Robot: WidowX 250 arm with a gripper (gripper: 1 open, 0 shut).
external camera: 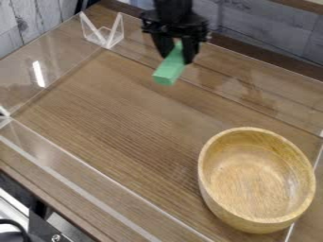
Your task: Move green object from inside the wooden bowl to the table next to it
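The green object (169,68) is in the upper middle of the camera view, clear of the bowl, with its upper end in my gripper (177,47). The black gripper is shut on it, though its fingers are small and hard to make out. Whether the object's lower end touches the table or hangs above it, I cannot tell. At the lower right stands the wooden bowl (206,180), and its inside looks empty.
A white wire-like holder (105,30) stands near the far left edge. Broad bare table (120,128) lies across the middle and left. Dark cables lie beyond the table's edge at the lower left.
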